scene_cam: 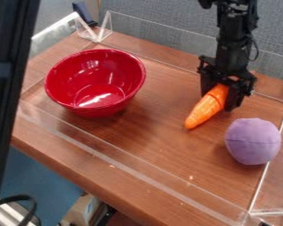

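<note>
My black gripper [226, 81] reaches down from the top right onto an orange toy carrot [207, 107], its fingers around the carrot's upper end; whether they are closed on it I cannot tell. The carrot slants down-left toward its tip on the wooden table [132, 168]. A red bowl [95, 82] stands at the left, apart from the carrot. A purple ball [253, 141] rests at the right, below the gripper.
Clear plastic edging runs round the table, with a clear holder [95, 32] at the back left. A grey wall stands behind. The middle and front of the table are clear.
</note>
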